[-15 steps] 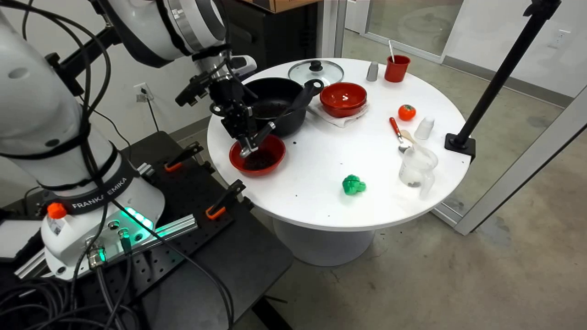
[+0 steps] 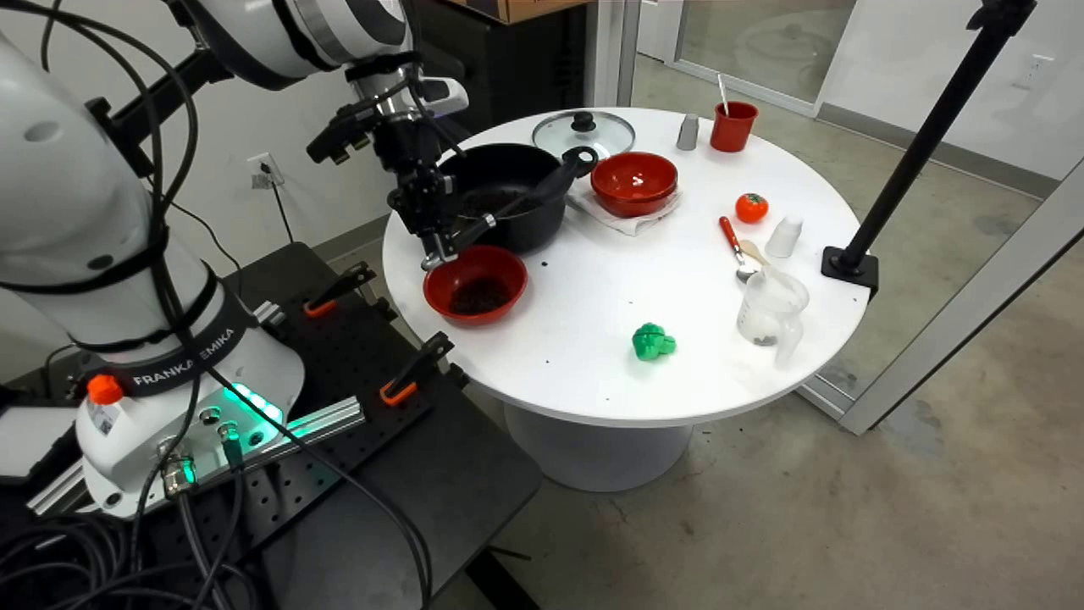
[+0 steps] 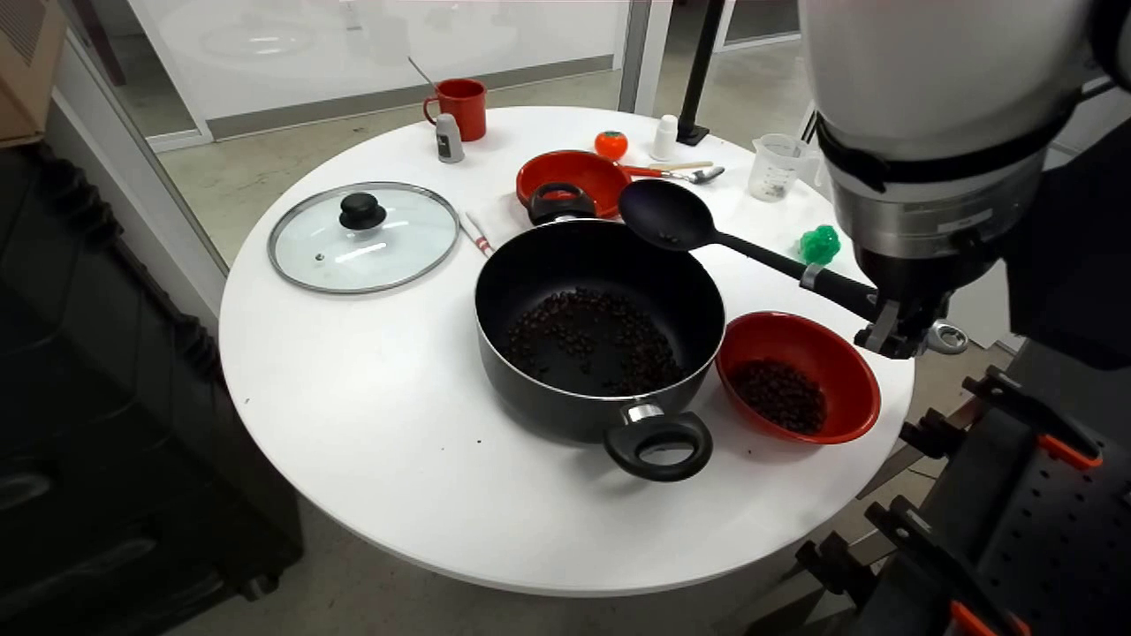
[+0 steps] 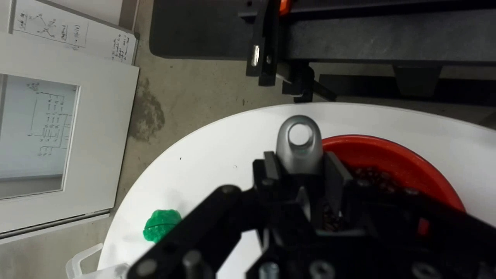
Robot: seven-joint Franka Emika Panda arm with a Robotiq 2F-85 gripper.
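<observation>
A black ladle with a grey handle end [image 4: 302, 151] is held in my gripper, its pads on either side of the handle. In exterior view 2 the ladle's bowl [image 3: 665, 215] hangs above the far right rim of the black pot [image 3: 498, 366], with a few dark bits in it. Dark beans [image 3: 594, 337] cover much of the pot's floor. Beside the pot, the red bowl [image 3: 856, 382] holds more beans; my gripper [image 3: 896, 334] is above its right side. The wrist view hides most of the ladle behind the fingers.
Behind the pot are a second red bowl [image 2: 635, 183] on a cloth and a glass lid [image 2: 554, 132]. A green object [image 2: 651, 341], measuring cup [image 2: 769, 310], tomato [image 2: 751, 208] and red mug [image 2: 733, 127] stand farther off. The table's centre is mostly clear.
In exterior view 1, my gripper has moved left and slightly up with the ladle, from over the red bowl toward the bowl's left edge. The tabletop objects look unmoved.
</observation>
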